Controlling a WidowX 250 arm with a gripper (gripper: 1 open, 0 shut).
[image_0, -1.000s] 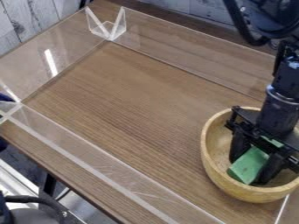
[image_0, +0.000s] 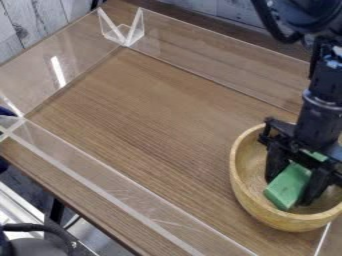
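Observation:
My black gripper (image_0: 298, 168) reaches down at the right into a wooden bowl (image_0: 250, 185), shut on a green object (image_0: 286, 189) that sits in the bowl. The fingers cover part of the object, so its full shape is hidden.
The wooden table (image_0: 140, 110) is bare across the middle and left. Clear plastic panels run along its edges, with a white bracket at the back left. A black arm part with cables lies outside the table at the lower left.
My gripper and the green object have moved up slightly inside the bowl; the bowl stays where it was.

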